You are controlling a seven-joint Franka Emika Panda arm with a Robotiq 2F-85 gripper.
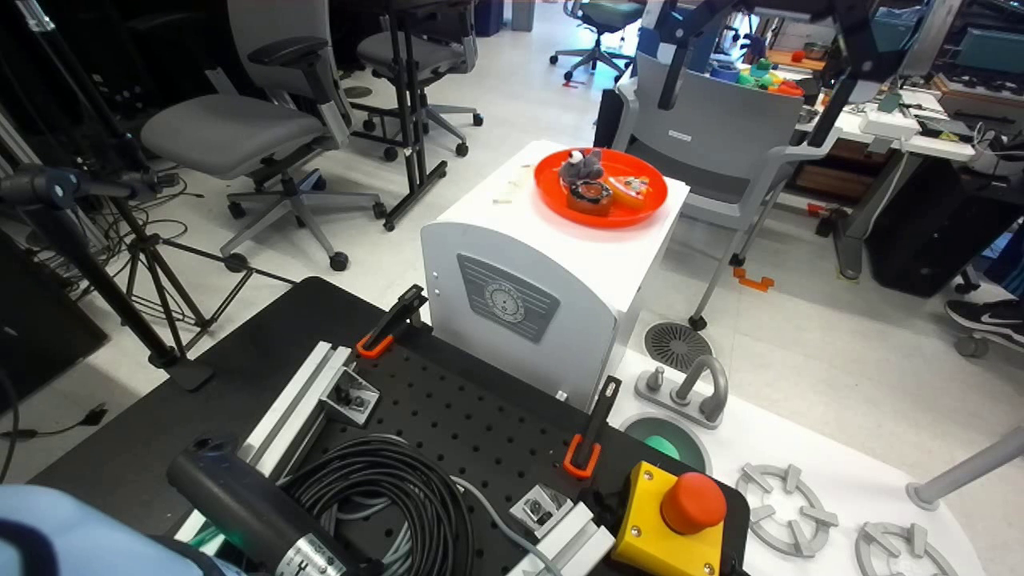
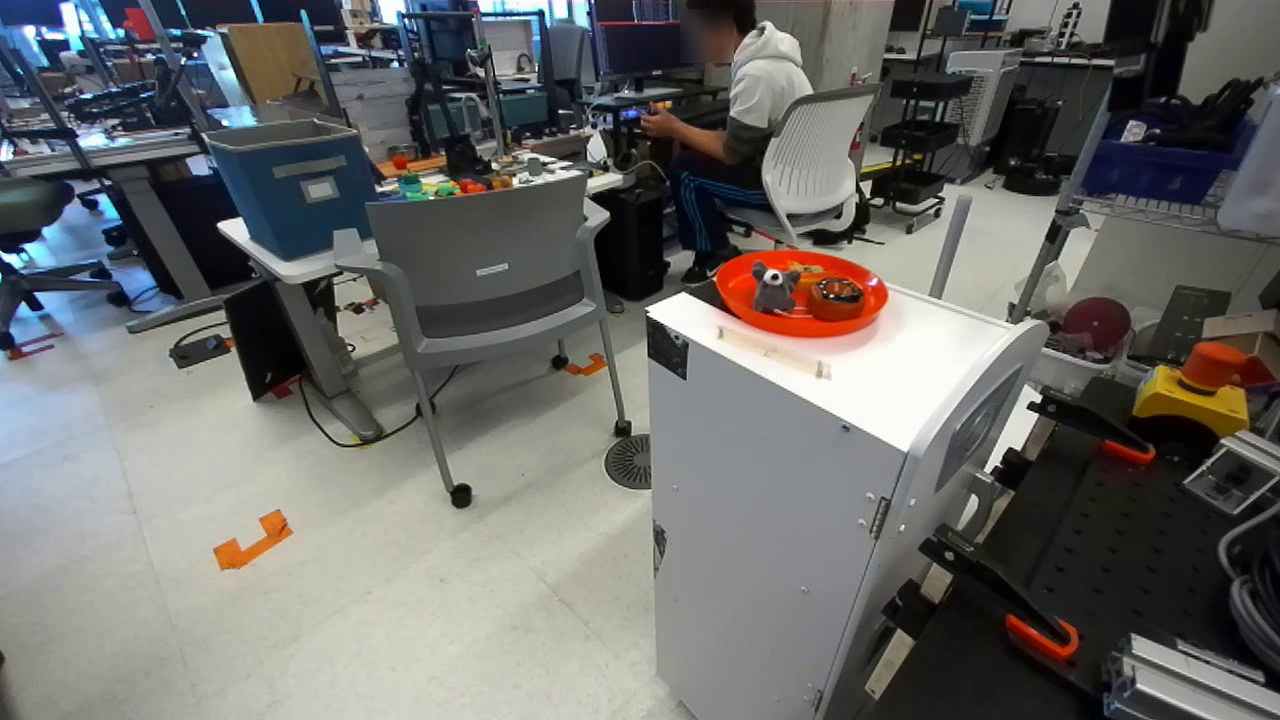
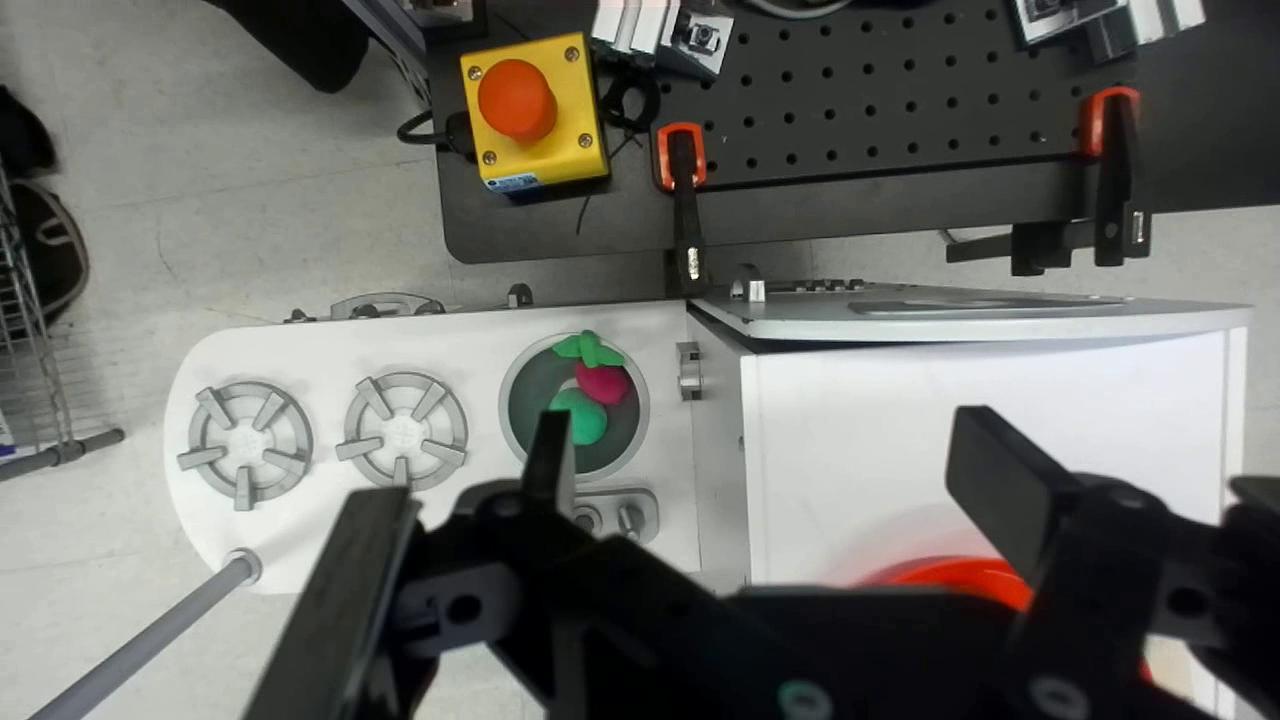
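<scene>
My gripper (image 1: 758, 91) hangs at the top of exterior view 1, its fingers wide apart and nothing between them. In the wrist view, the gripper has its dark fingers spread above the toy kitchen. On the white fridge-like cabinet (image 2: 792, 390) sits a red plate (image 1: 566, 208). A grey plush animal (image 2: 774, 289), a brown ring-topped food toy (image 2: 836, 298) and an orange item (image 1: 629, 192) lie on it. Inside the grey sink (image 3: 519, 402) are a green round thing (image 3: 584, 420) and a pink toy with green leaves (image 3: 603, 383). The wrist view hides most of the plate.
Grey burner rings (image 3: 405, 428) and a faucet (image 1: 710, 389) rise from the white counter (image 3: 312, 528). Clamps (image 1: 596, 427) and a yellow emergency-stop box (image 1: 648, 523) edge the black table. A grey chair (image 2: 486, 264) stands behind the cabinet. Bare counter surrounds the burners.
</scene>
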